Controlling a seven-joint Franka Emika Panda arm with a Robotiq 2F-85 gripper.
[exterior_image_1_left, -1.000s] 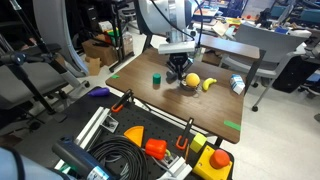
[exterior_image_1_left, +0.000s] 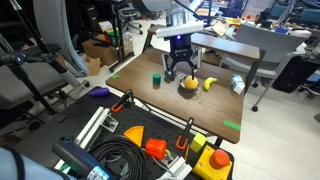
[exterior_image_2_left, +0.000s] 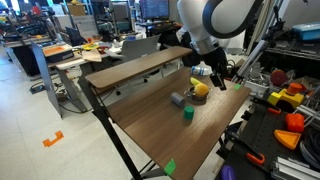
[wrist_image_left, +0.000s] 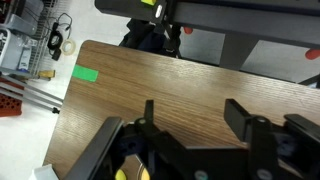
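Note:
A yellow-orange round fruit (exterior_image_1_left: 190, 84) rests in a small metal bowl (exterior_image_2_left: 197, 98) on the wooden table (exterior_image_2_left: 150, 125). In the wrist view my gripper has its dark fingers (wrist_image_left: 148, 113) well apart, with only bare tabletop visible between them. The arm reaches over the table close to the bowl. Beside the bowl lies a banana (exterior_image_1_left: 208, 85). On its other side lie a grey cylinder (exterior_image_2_left: 177, 99) and, standing upright, a green one (exterior_image_2_left: 188, 113). Yellow patches at the wrist view's bottom edge are mostly cut off.
A white and blue container (exterior_image_1_left: 238, 84) stands toward the table's far side. Black and orange clamps (exterior_image_1_left: 185, 133) sit by the near edge. Beyond it are coiled black cable (exterior_image_1_left: 118, 158) and a red item (exterior_image_1_left: 155, 147). The table's right-hand part is clear in exterior view 1.
The round fruit appears lower, now down in the bowl. My arm has changed pose in exterior view 1, and its gripper now shows its fingers spread apart.

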